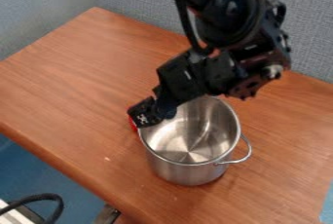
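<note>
A stainless pot (192,156) with side handles stands on the wooden table. The black gripper (146,113) is low at the pot's left rear rim, over a red object (132,125) that is mostly hidden behind it. Whether the fingers are open or shut on the red object cannot be told.
The wooden table (72,82) is clear to the left and behind. Its front-left edge runs diagonally, with a black cable (47,197) below at the lower left. Grey partition walls stand at the back.
</note>
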